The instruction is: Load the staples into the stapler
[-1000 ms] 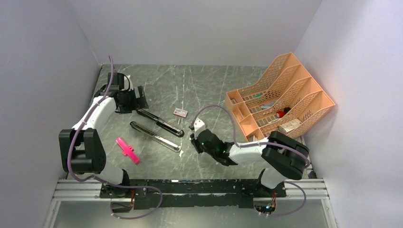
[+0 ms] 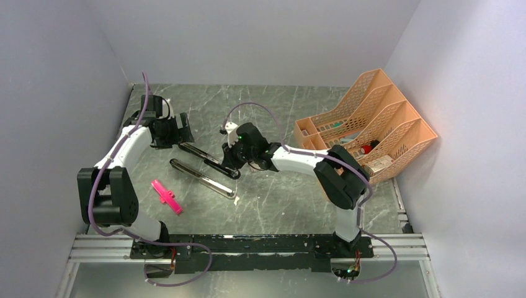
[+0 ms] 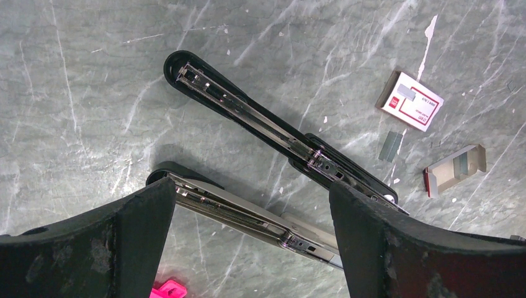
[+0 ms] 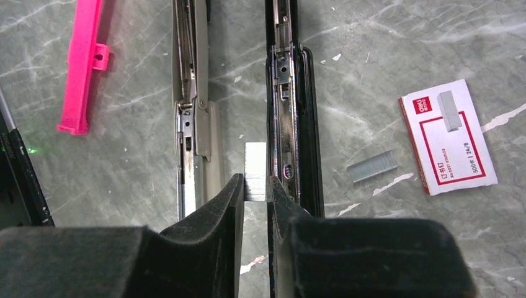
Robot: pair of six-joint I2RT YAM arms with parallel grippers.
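Note:
My right gripper is shut on a silvery strip of staples point(image 4: 255, 162), held just left of the black stapler's channel in the right wrist view. The black stapler point(image 3: 248, 115) lies opened out flat, its metal channel exposed. Beside it lies a grey stapler point(image 3: 232, 214), opened the same way. From the top, the right gripper point(image 2: 231, 162) covers part of the black stapler. My left gripper is open and empty, above the staplers. A loose staple strip point(image 4: 372, 166) rests on the table near the staple box point(image 4: 450, 139), with a small grey piece on top.
A pink plastic piece point(image 2: 166, 197) lies at the front left. An opened little carton point(image 3: 456, 169) is to the front right of the staple box. An orange divided organizer point(image 2: 366, 127) stands at the right. The table's middle front is clear.
My right arm has swung left and toward the back, from open table to the black stapler, now hiding the staple box in the top view. The left arm has stayed put.

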